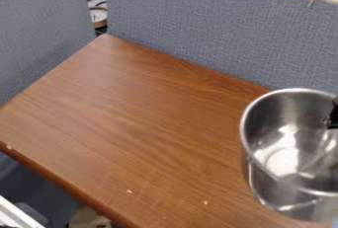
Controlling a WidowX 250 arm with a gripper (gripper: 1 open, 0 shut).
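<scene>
A shiny steel pot (284, 153) stands at the right edge of the wooden table, cut off by the frame's edge, with its inside visible from above. A small dark piece of my gripper (331, 115) shows at the pot's right rim, at the very edge of the view; its fingers and how they stand are mostly out of sight.
Grey padded partitions (211, 25) border the table at the back and on the left. The left and middle of the tabletop are bare. The table's front-left edge drops to clutter at the lower left.
</scene>
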